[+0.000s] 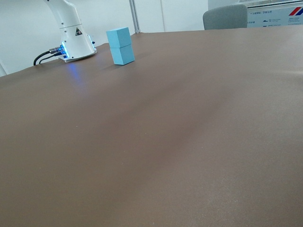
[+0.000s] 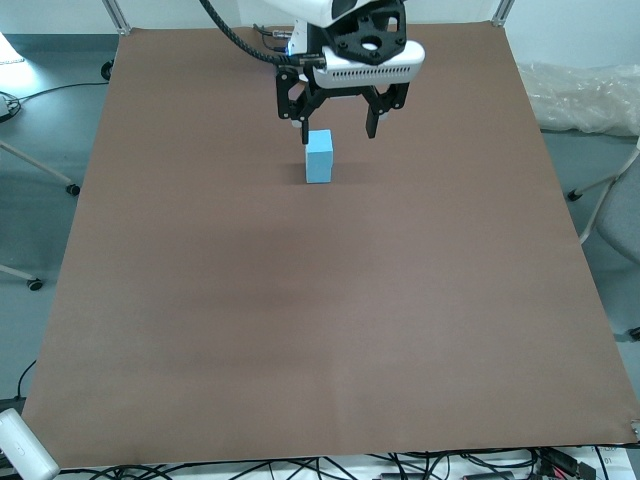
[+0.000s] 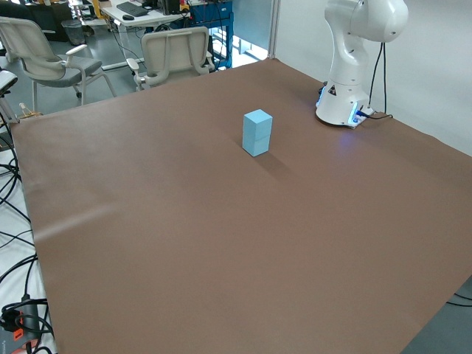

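A stack of two light blue cubes [image 1: 120,46] stands upright on the brown table [image 2: 330,300] toward the back in the camera left view; it also shows as a blue block [image 3: 257,133] in the camera right view. My gripper [image 2: 338,135], black with a white housing, hangs at the top of the camera left view, above and slightly behind or over the blue stack [image 2: 319,160]. Its two black fingers stand apart, open, with nothing seen between them. The gripper is out of view in the other two cameras.
The tabletop is otherwise clear. A white arm base [image 3: 346,96] stands at the table's edge. Chairs [image 3: 177,55], cables and equipment lie beyond the edges.
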